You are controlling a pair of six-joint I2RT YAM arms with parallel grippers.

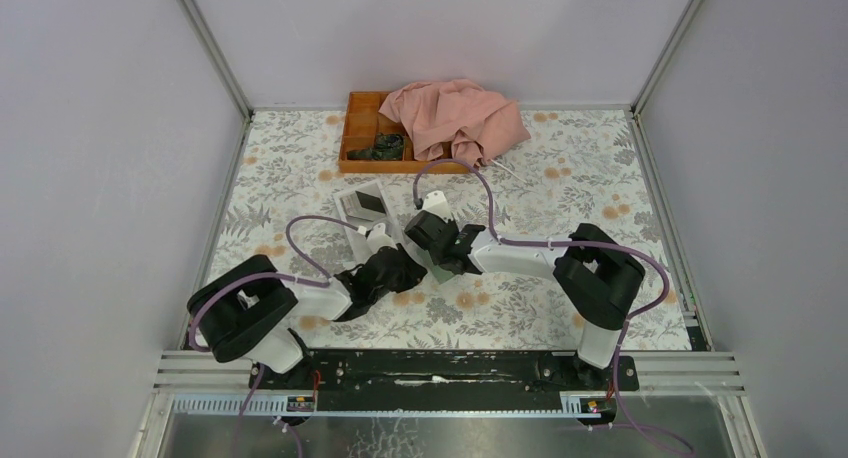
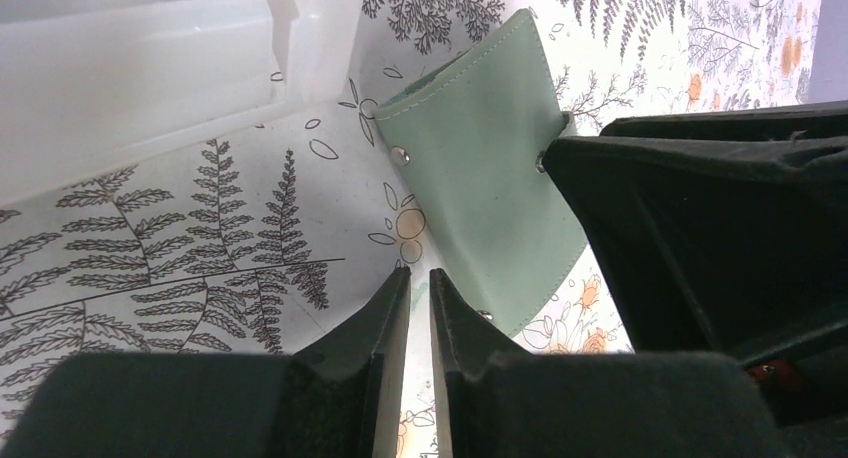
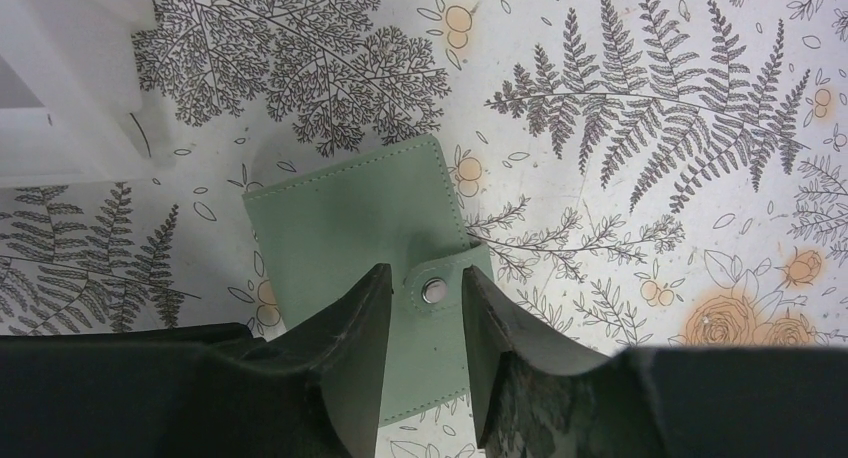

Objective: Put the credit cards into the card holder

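Observation:
The green card holder (image 3: 340, 218) lies flat on the patterned table, its stitched edges and snap tab (image 3: 450, 283) showing in the right wrist view. My right gripper is part open over it, the tab appearing between its fingertips. In the left wrist view, the right gripper's dark finger (image 2: 680, 208) reaches to the tab side of the holder (image 2: 490, 168). My left gripper is slightly open beside the holder's lower edge, with nothing visible between its fingers. No loose credit card can be made out.
A white tray (image 1: 350, 213) with a dark flat item (image 1: 368, 204) stands left of the holder, close to both arms. Farther back is a brown compartment box (image 1: 357, 128) partly covered by pink cloth (image 1: 455, 118). The right side of the table is clear.

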